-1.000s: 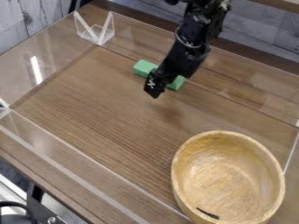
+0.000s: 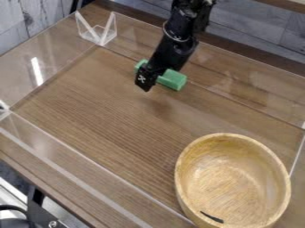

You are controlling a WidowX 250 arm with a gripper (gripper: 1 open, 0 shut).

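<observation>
My black gripper point(image 2: 152, 73) hangs at the upper middle of the camera view, open, over a green object point(image 2: 170, 80) lying on the wooden table. The gripper partly covers the green object, and I cannot tell whether its fingers touch it.
A large tan bowl point(image 2: 233, 166) fills the lower right. A clear plastic piece point(image 2: 98, 28) stands at the back left. The left and middle of the table point(image 2: 107, 134) are clear. A black cable lies at the lower left edge.
The gripper has shifted slightly to the left over the green object. The bowl and the green object look to be in the same places.
</observation>
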